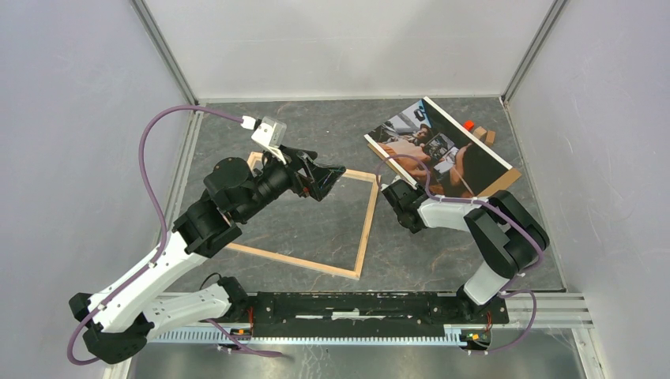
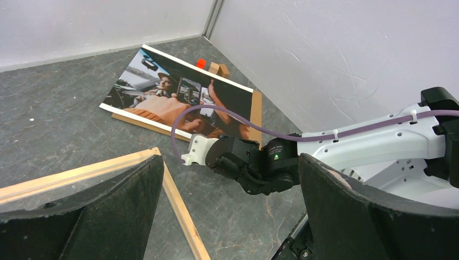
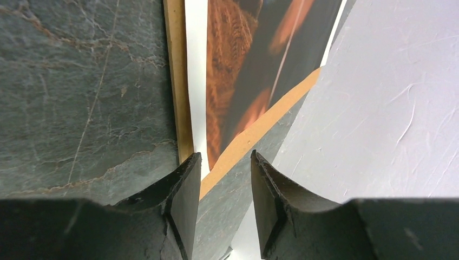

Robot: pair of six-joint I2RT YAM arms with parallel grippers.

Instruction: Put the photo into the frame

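The photo (image 1: 442, 150) lies flat at the far right, showing hands and a phone, with white borders along its long sides. A tan board (image 1: 500, 182) sticks out from under it. Toward the left lies the wooden frame (image 1: 367, 225), empty, with bare floor inside its visible part. My right gripper stands partly open at the photo's near corner. That corner shows between its fingertips in the right wrist view; whether they touch it I cannot tell. Above the frame, my left gripper is open with nothing between its fingers.
Beyond the photo, by the right wall, sit small wooden blocks (image 1: 484, 136) and an orange-red piece (image 1: 468, 125). A purple cable (image 2: 243, 118) runs along the right arm and crosses over the photo. The grey floor (image 1: 332, 130) at the back middle is clear.
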